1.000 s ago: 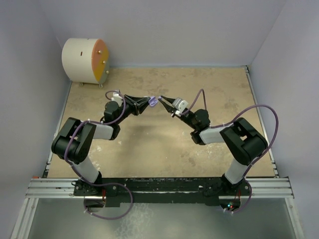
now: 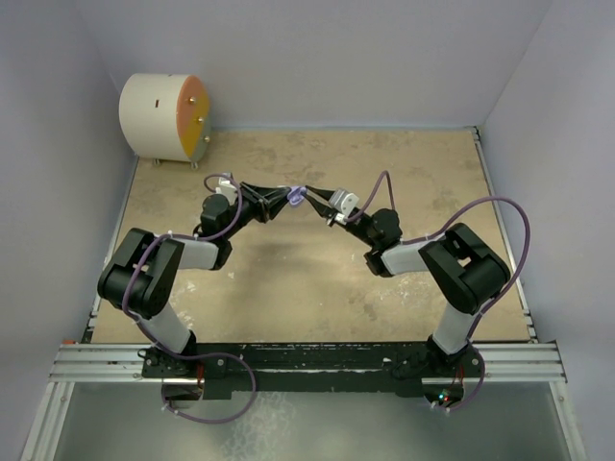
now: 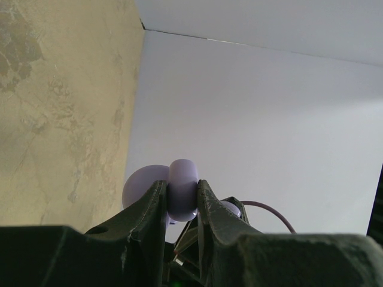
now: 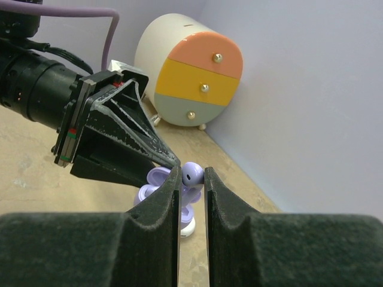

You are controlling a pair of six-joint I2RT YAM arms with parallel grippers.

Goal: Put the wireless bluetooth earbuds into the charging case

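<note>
Both grippers meet over the middle of the table. My left gripper (image 2: 281, 197) is shut on the lilac charging case (image 2: 296, 199), whose parts show behind its fingertips in the left wrist view (image 3: 145, 182). My right gripper is shut on a small lilac earbud (image 4: 192, 172), held right at the case, overlapping it in the right wrist view. Whether the earbud sits inside a slot is hidden. A white rounded piece (image 4: 188, 228) shows below the case.
A white drum-shaped cabinet (image 2: 156, 115) with orange, yellow and grey front stands at the back left. The tan table (image 2: 404, 163) is otherwise clear, bounded by walls at the back and sides.
My right gripper with the earbud has moved slightly left, closer to the case. My left gripper is almost unchanged.
</note>
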